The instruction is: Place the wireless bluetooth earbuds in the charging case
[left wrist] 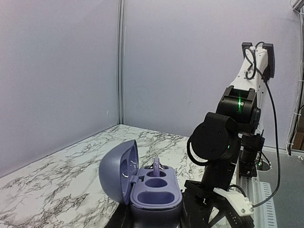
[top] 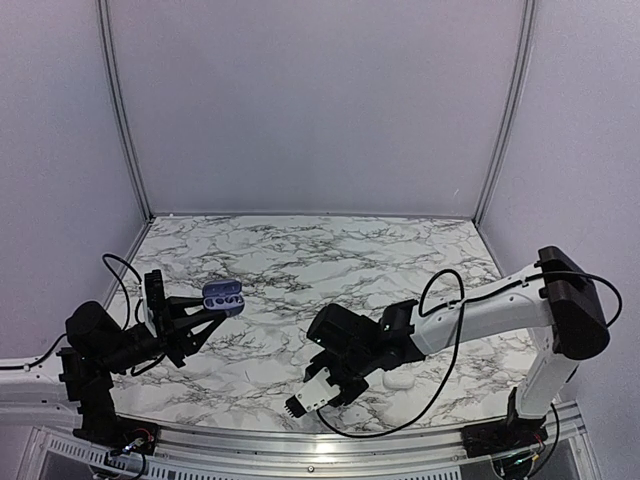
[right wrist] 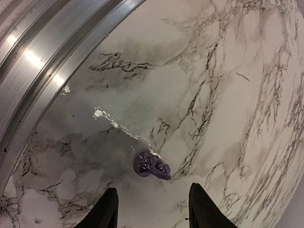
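The purple charging case (top: pixel 223 299), its lid raised, is held clear of the table by my left gripper, which is shut on the case's body. Inside the case (left wrist: pixel 156 195) a purple earbud (left wrist: pixel 156 166) stands with its stem up in the far slot; the nearer hollows look empty. On the marble table lies another purple earbud (right wrist: pixel 151 165), seen in the right wrist view. My right gripper is open above the table, nothing between its fingers, and the earbud appears just ahead of the fingertips. In the top view the right arm hides that earbud.
A metal rail (top: pixel 310 440) runs along the table's front edge, close to the lying earbud. A small white object (top: pixel 398 380) rests right of the right gripper. The table's back half (top: pixel 310 245) is clear.
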